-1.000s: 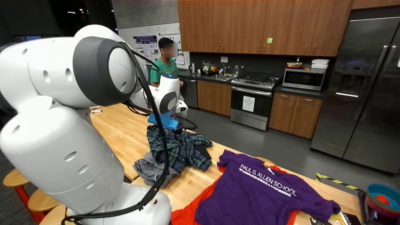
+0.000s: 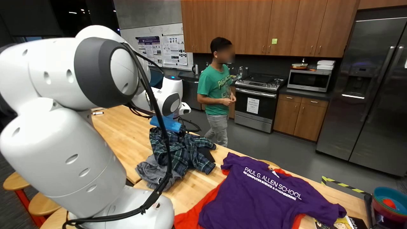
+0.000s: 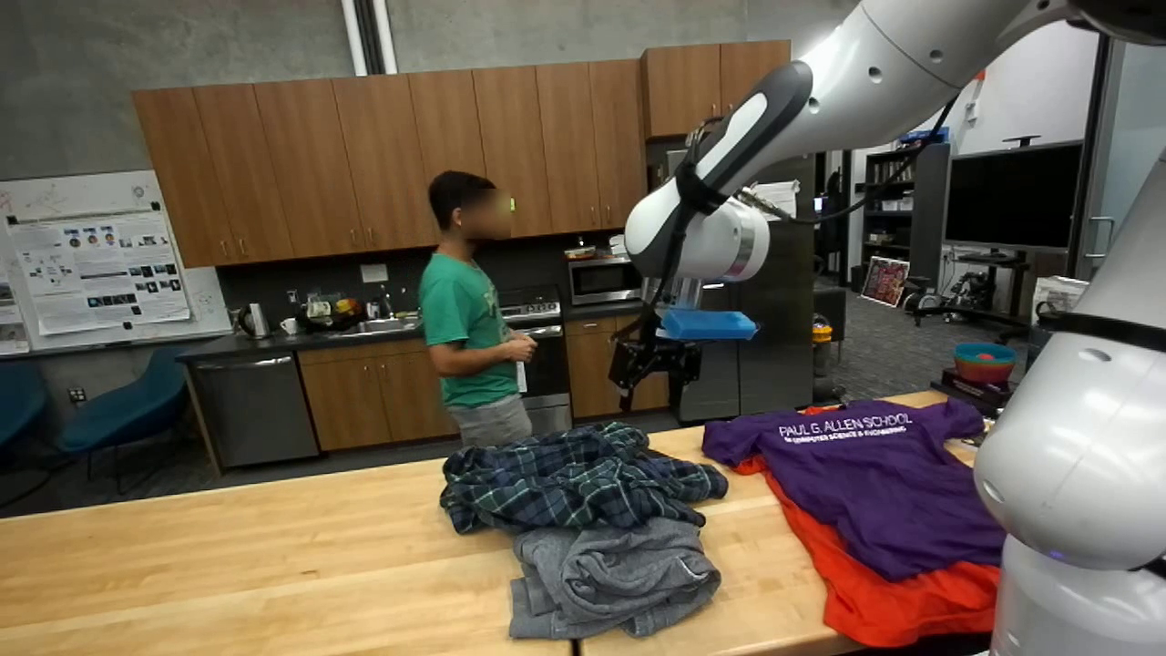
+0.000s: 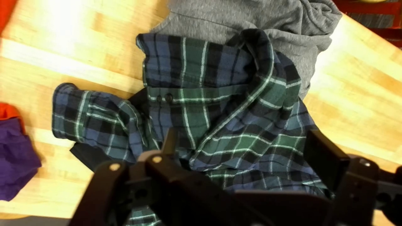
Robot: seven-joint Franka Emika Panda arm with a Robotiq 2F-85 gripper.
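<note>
A dark green and blue plaid shirt [image 4: 241, 139] lies crumpled on the wooden table, partly over a folded grey garment [image 4: 230, 18]. To the right in the second exterior view, a purple T-shirt [image 3: 874, 481] with white lettering is spread over a red-orange one [image 3: 874, 601]. My gripper is above the plaid shirt, its two fingers wide apart with nothing held between them. A gap shows between the gripper [image 3: 652, 395] and the cloth in the second exterior view. In the first exterior view the arm and a blue block hide most of the gripper.
Bare table [image 3: 251, 558] stretches left of the clothes in the second exterior view. A person in a green shirt [image 2: 216, 87] stands just beyond the table. Bowls [image 2: 391, 204] and books [image 2: 345, 223] sit at the table's right end.
The person has walked to the right along the far side of the table in the first exterior view. My arm and the clothes look unmoved.
</note>
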